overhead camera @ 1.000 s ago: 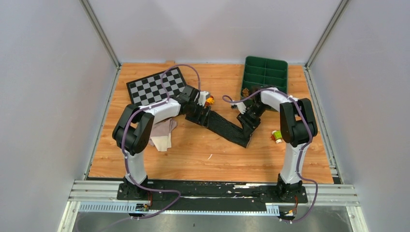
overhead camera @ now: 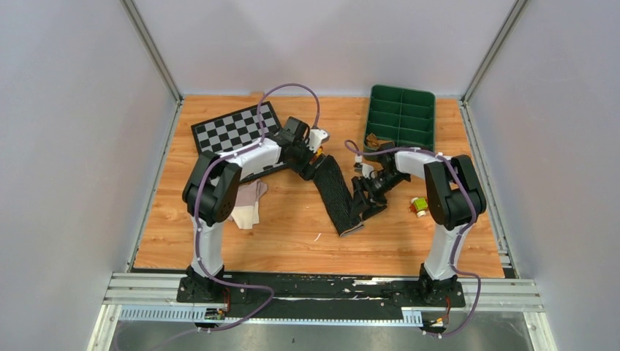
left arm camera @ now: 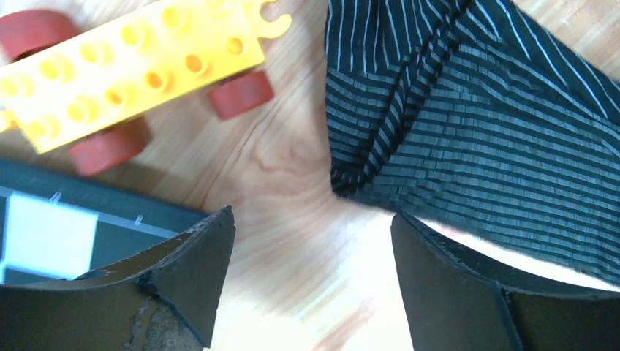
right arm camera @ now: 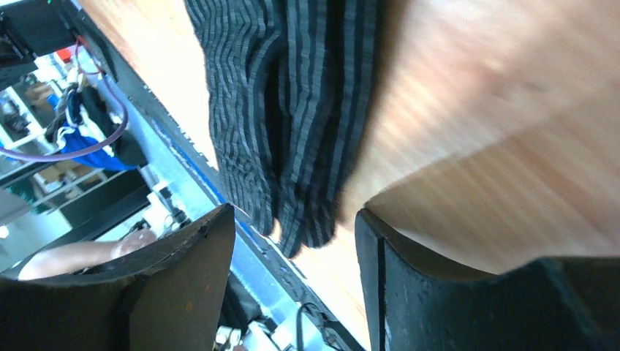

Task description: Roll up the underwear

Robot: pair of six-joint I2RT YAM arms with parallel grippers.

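Observation:
The black ribbed underwear (overhead camera: 333,194) lies as a long strip running from the middle back toward the front right. In the left wrist view its striped, creased end (left arm camera: 482,153) sits just beyond the open fingers of my left gripper, with nothing between them. In the right wrist view the other end of the strip (right arm camera: 285,124) is bunched in lengthwise folds just past my right gripper, which is open with no cloth visibly held.
A checkerboard (overhead camera: 227,131) lies back left, a yellow toy brick car (left arm camera: 139,69) beside the underwear, pale cloths (overhead camera: 245,208) at left, a green divided box (overhead camera: 402,110) back right and a small green-yellow toy (overhead camera: 419,205) at right. The front middle is clear.
The underwear has swung to a steeper diagonal. My left gripper has moved toward the back, and my right gripper toward the front, along with the cloth's ends.

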